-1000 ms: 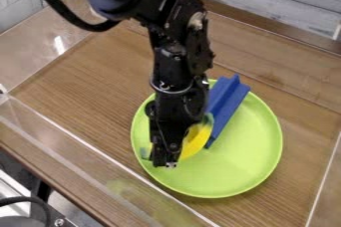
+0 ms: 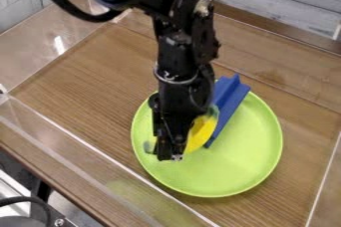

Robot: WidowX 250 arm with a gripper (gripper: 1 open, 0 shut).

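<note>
The black gripper is low over the left half of a round green plate, its fingers pointing down. A yellow object sits right beside and behind the fingers, partly hidden by them; the gripper appears shut on it, though the contact is hard to see. A blue object with a long straight shape rests at the back right of the plate, beside the yellow object.
The plate lies on a wooden tabletop with clear low borders along the front left and right. The table is free at the left and back. Black cables show at the lower left.
The gripper has risen slightly, and the yellow object beside its fingers has shifted up a little. The plate and blue object look unmoved.
</note>
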